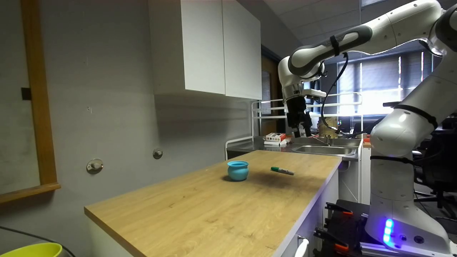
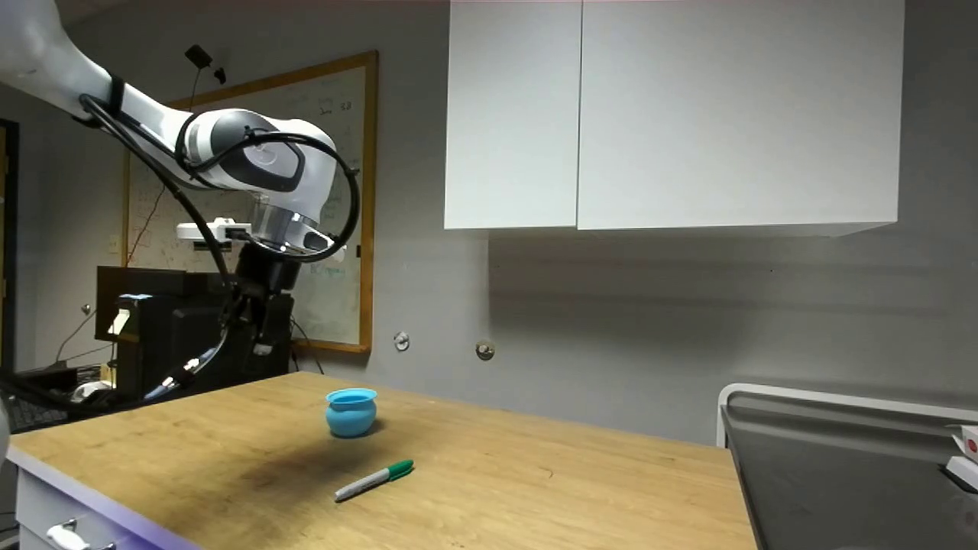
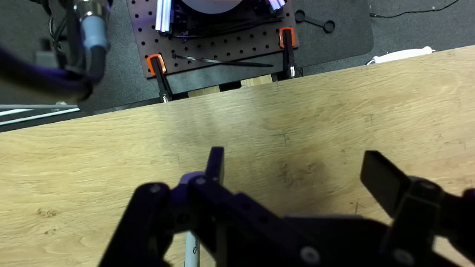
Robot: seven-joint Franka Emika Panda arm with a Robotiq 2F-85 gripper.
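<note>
A small turquoise pot point(image 1: 237, 171) stands upright on the wooden counter point(image 1: 192, 205). Near it lies a marker point(image 2: 374, 480) with a green cap and a grey body, apart from the pot point(image 2: 351, 413). High above the counter hangs my gripper point(image 1: 302, 133), pointing down and touching neither object. In the wrist view the gripper is open, its two dark fingertips wide apart with only bare wood beneath the gap. Part of the marker point(image 3: 192, 251) shows under the left finger; the capped end runs out of the picture at the bottom edge. The pot cannot be made out there.
White wall cabinets point(image 2: 674, 114) hang over the back of the counter. Beyond one end are a sink point(image 1: 325, 150) and a dark worktop point(image 2: 843, 467). Most of the counter is clear. Two clamps hold the robot's base plate point(image 3: 218, 44) beside the counter's edge.
</note>
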